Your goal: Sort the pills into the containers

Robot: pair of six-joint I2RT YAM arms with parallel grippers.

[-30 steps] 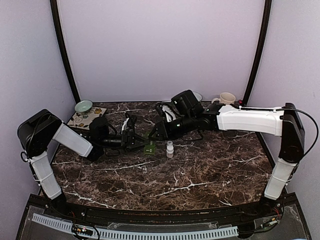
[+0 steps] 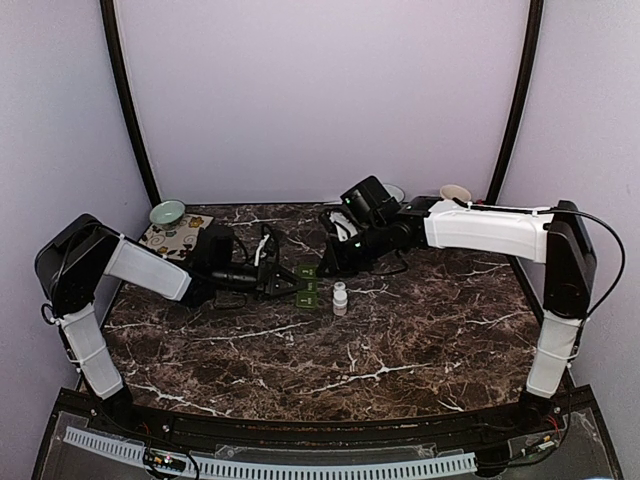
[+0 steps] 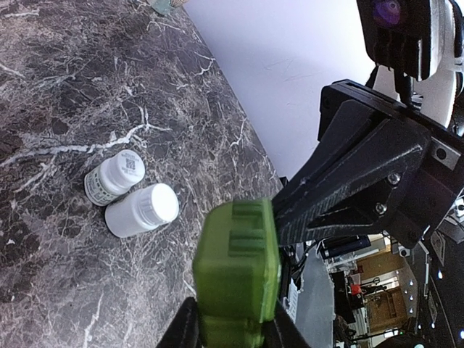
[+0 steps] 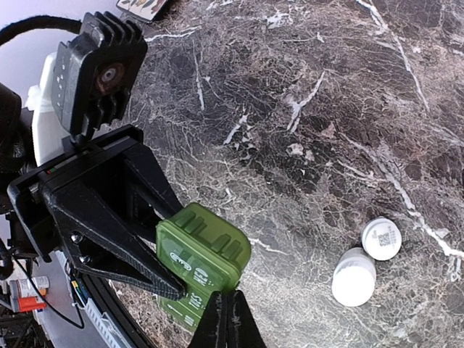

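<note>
A green pill box [image 2: 307, 287] with several compartments is held up over the table, and my left gripper [image 2: 291, 284] is shut on it. In the left wrist view the box [image 3: 238, 268] rises end-on from between the left fingers. Close by the box's right side, my right gripper is shut with nothing between its fingers. Whether its tips touch the box is hard to tell. Two white pill bottles stand close together with caps on: one bottle [image 4: 354, 277] and, beside it, the other [image 4: 381, 238]. No loose pills show.
A pale green bowl [image 2: 167, 213] rests by a patterned mat [image 2: 180, 237] at the back left. A white cup [image 2: 455, 192] is at the back right, behind the right arm. The front of the marbled table [image 2: 330, 370] is clear.
Both grippers and the pill box have shifted slightly to the right. More of the box shows from above as the right fingers uncover it. The bottles have stayed put.
</note>
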